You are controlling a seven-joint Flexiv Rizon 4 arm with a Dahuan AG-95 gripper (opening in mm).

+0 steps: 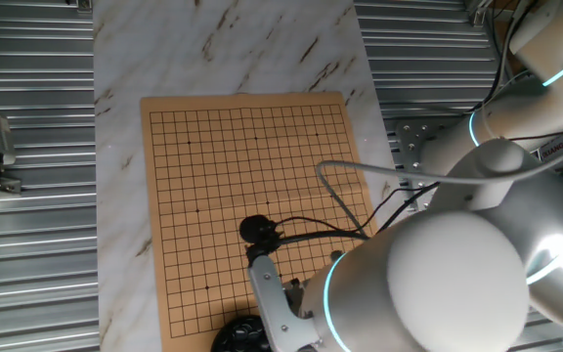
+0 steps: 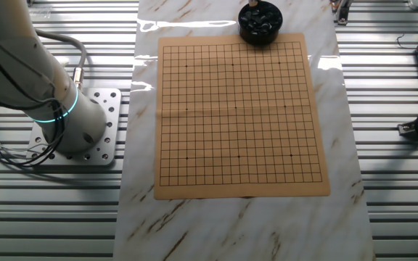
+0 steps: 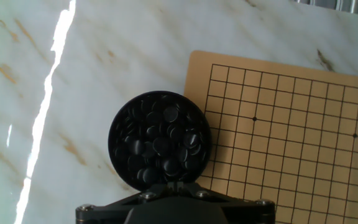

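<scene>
A round black bowl full of black go stones stands by one corner of the tan go board. In the wrist view my gripper overlaps the bowl's near rim, its fingertips together and nothing visible between them. Exterior view 2 has the gripper at the top edge, just over the bowl. The arm hides much of the board's near right part in exterior view 1, where the bowl is cut off by the bottom edge. No stones lie on the visible grid.
The board rests on a marble-patterned tabletop, with clear space around its sides. Slatted metal surfaces flank the table. A cable loops beside the arm.
</scene>
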